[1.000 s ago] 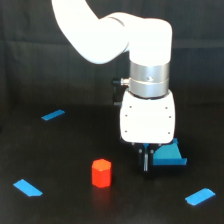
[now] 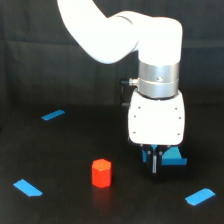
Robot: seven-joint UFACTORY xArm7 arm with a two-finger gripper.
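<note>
A red hexagonal block (image 2: 101,173) stands on the dark table, left of my gripper (image 2: 154,160). Coming down from above, the white arm holds the gripper low near the table, pointing downward. Partly hidden behind the fingers is a blue object (image 2: 174,157), which shows mostly on their right side. Whether the fingers touch the blue object, or have anything between them, I cannot tell. The gap between the gripper's fingers is too small and dark to make out.
Strips of blue tape lie flat on the table: one at the back left (image 2: 53,115), one at the front left (image 2: 27,188), one at the front right (image 2: 200,197). The table around the red block is clear. A dark curtain (image 2: 40,50) hangs behind.
My gripper has shifted a short way to the right and slightly lower in the view. The red block and the tape strips stay where they were.
</note>
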